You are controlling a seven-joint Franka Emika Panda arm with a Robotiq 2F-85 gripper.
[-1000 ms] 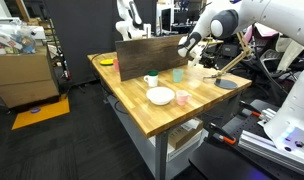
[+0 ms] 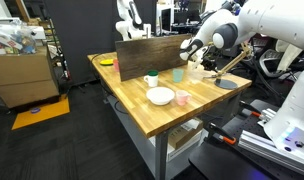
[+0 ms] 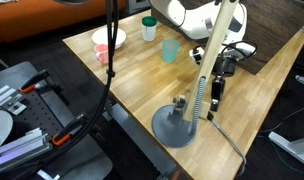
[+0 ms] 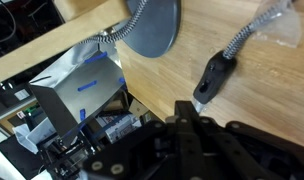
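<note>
My gripper [image 3: 214,104] is low over the right part of the wooden table, behind the lamp's wooden pole [image 3: 214,50]. In the wrist view the dark gripper fills the lower edge; its fingers look shut, with nothing visible between them. Just ahead of it lies a black oblong piece [image 4: 214,75] on a coiled grey cable [image 4: 254,30], apart from the fingers as far as I can tell. The lamp's round grey base [image 3: 176,127] stands beside the gripper.
A teal cup [image 3: 170,50], a white bowl [image 2: 160,96], a pink cup [image 2: 182,98] and a white-and-green cup [image 3: 149,28] stand farther along the table. A clear plastic piece [image 4: 284,25] lies by the cable. Bare wood [image 2: 132,100] shows near the bowl.
The arm has only dipped slightly in exterior view 1, near the lamp. The cups, bowl and lamp have not visibly moved.
</note>
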